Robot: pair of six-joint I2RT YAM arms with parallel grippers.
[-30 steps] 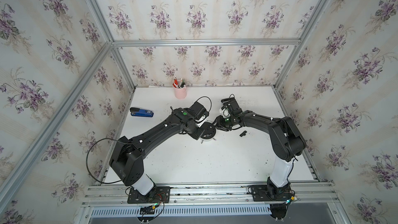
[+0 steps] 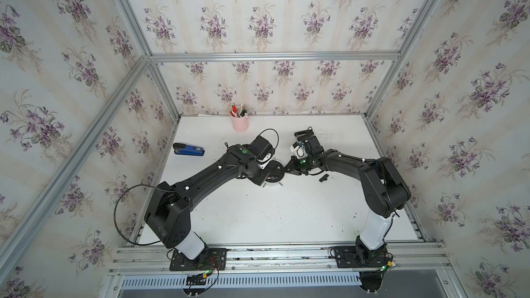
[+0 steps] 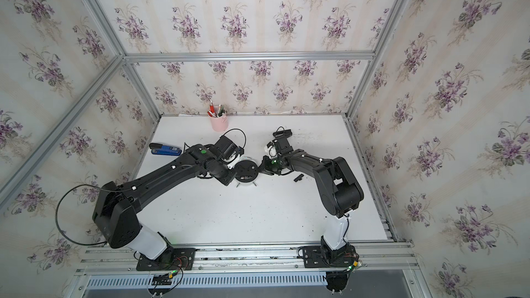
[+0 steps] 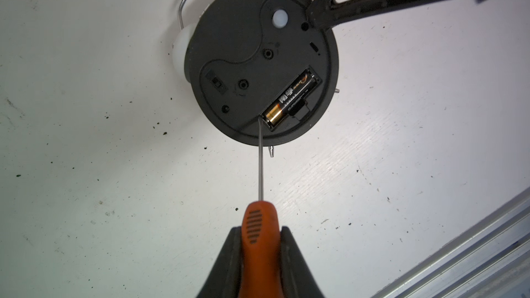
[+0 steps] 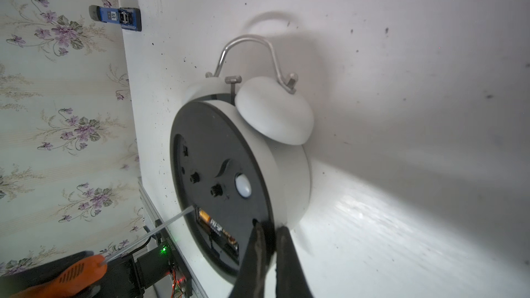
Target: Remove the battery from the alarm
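Observation:
The alarm clock point(image 4: 220, 38) lies face down, its black back up and its white bells toward the upper left of the left wrist view. A battery point(image 4: 288, 99) sits in the open compartment on that back. My left gripper is shut on the orange handle of a screwdriver point(image 4: 260, 220), whose metal tip reaches the battery's gold end at the compartment's edge. My right gripper is shut, with nothing showing between its fingers. Its fingertips meet the clock's back near the rim, on the side away from the screwdriver.
A small black piece point(image 2: 324, 177), perhaps the compartment cover, lies right of the clock. A blue stapler point(image 2: 188, 149) and a pink pen cup point(image 2: 240, 122) stand farther back on the left. The front of the table point(image 2: 287, 215) is clear.
My right arm has moved a little, while the left arm is almost where it was.

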